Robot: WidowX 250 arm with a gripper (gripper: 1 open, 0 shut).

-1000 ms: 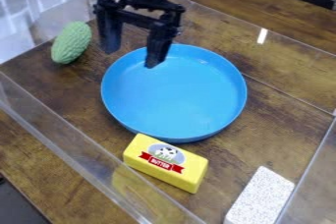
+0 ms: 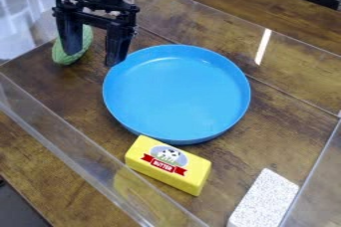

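Note:
My black gripper (image 2: 96, 38) hangs open at the upper left, over a green bumpy object (image 2: 78, 44) that it partly hides; whether its fingers touch it I cannot tell. A large blue plate (image 2: 176, 90) lies to the right of the gripper, empty. In front of the plate rests a yellow butter box (image 2: 168, 163).
A white speckled block (image 2: 264, 201) lies at the lower right. Clear walls edge the wooden surface at the left and right. Bare wood (image 2: 286, 92) is free to the right of the plate.
My gripper has moved left from above the back of the blue plate to over the green object. The other objects look unmoved.

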